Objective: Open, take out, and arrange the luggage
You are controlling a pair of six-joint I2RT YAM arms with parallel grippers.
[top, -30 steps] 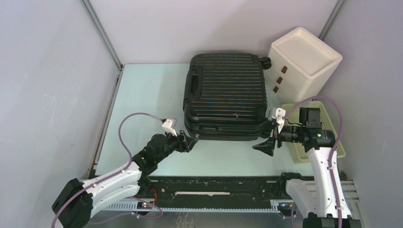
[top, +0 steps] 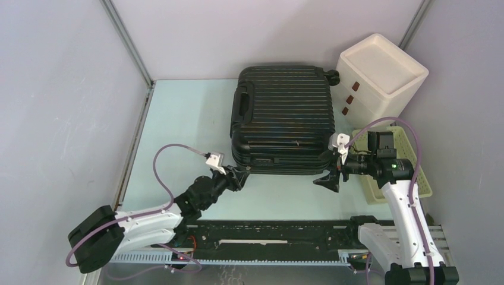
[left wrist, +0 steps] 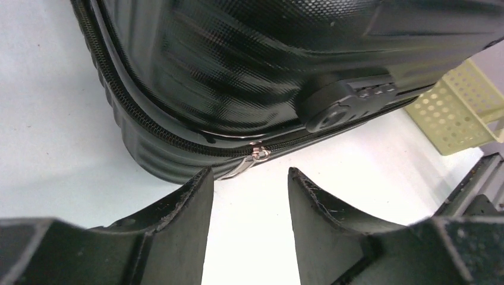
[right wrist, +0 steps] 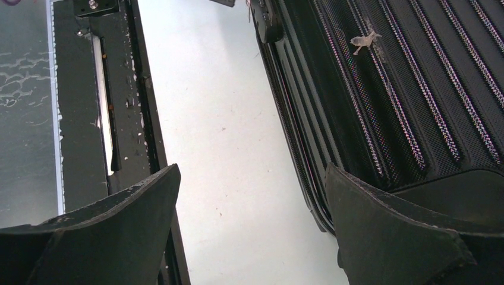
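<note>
A black ribbed suitcase lies flat and closed on the table, wheels to the right. In the left wrist view its zipper curves around the near left corner to a metal zipper pull. My left gripper is open just before that pull, whose free end reaches toward the left fingertip; whether they touch cannot be told. At the suitcase's near right corner stands my right gripper, open, one finger overlapping the suitcase edge in view and pale table showing between the fingers.
Behind the right arm sits a yellow-green basket. A white drawer unit stands at the back right. Bare table lies in front of the suitcase and to its left. A dark lock block protrudes beside the zipper pull.
My left gripper has shifted slightly right along the suitcase's front edge. The right gripper has moved a little left and back. The suitcase looks almost unmoved.
</note>
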